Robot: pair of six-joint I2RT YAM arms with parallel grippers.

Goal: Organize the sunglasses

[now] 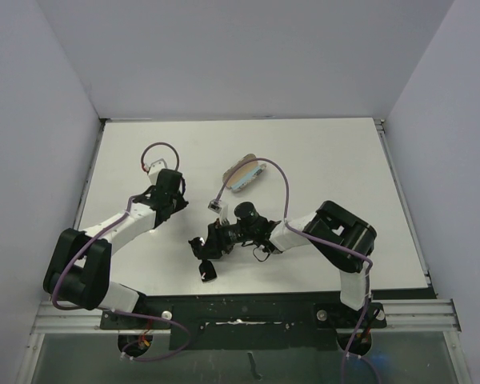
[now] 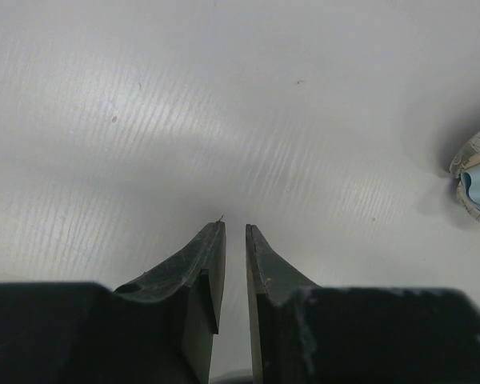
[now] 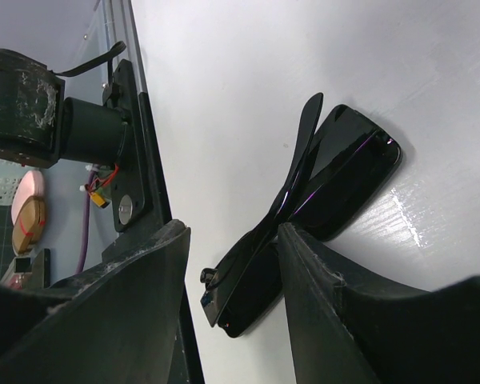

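Observation:
Black sunglasses (image 3: 348, 172) lie on the table near its front edge, one dark temple arm (image 3: 300, 156) lying slanted along them. In the top view the lower lens (image 1: 207, 271) shows clear of my right gripper, which is low beside the upper part. From the right wrist, its fingers stand part open, with the near end of the sunglasses between or just beyond them; whether they touch, I cannot tell. My left gripper is shut over bare table, nothing between its fingertips. Farther back lies an open case (image 1: 244, 173) with a light blue lining.
White table (image 1: 328, 160) is bare on the right and at the back. A dark front rail (image 3: 154, 152) runs close to the sunglasses. The left arm (image 1: 124, 232) occupies the left side.

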